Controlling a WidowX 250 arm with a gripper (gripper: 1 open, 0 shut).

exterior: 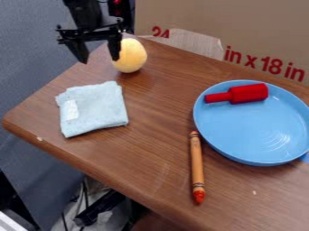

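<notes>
My black gripper (97, 50) hangs at the top left over the back edge of the wooden table, its two fingers spread apart with nothing seen between them. Its right finger reaches just in front of a yellow rounded object (130, 58). Whether they touch I cannot tell.
A folded pale blue cloth (92, 113) lies at the left. A blue plate (254, 131) holds a red cylindrical object (241, 93) at the right, beside an orange crayon (197, 167). A cardboard box (223, 27) stands behind. The table's middle (151, 126) is clear.
</notes>
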